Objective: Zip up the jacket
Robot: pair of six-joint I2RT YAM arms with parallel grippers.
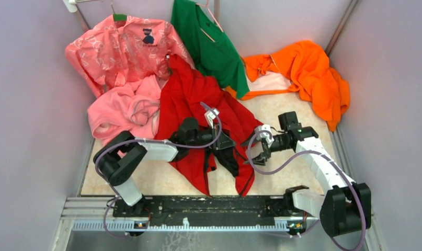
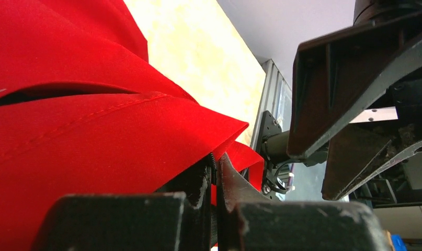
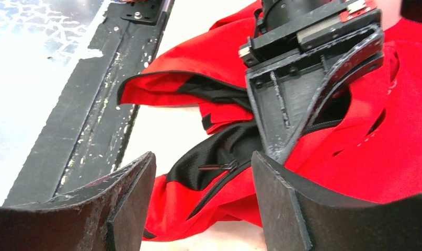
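Note:
The red jacket point(image 1: 190, 99) lies with its hem towards the front, its two front flaps spread apart there and black lining between them. In the left wrist view my left gripper is shut on the edge of the jacket's front, where dark zip teeth show at the fingertips. My right gripper point(image 1: 244, 152) is over the right front flap, nearer the hem than the left one. Its fingers point(image 3: 135, 191) stand wide apart, holding nothing. Beyond their tips, the zip pull point(image 3: 218, 167) lies on the black lining beside the dark zip tape point(image 3: 219, 189).
A pink jacket point(image 1: 122, 52) and a green garment point(image 1: 206, 47) hang at the back. Pink cloth point(image 1: 125, 107) lies left, orange cloth point(image 1: 313, 78) back right. Bare table point(image 1: 282, 178) shows at the front right. The left gripper's fingers stand close to the right gripper.

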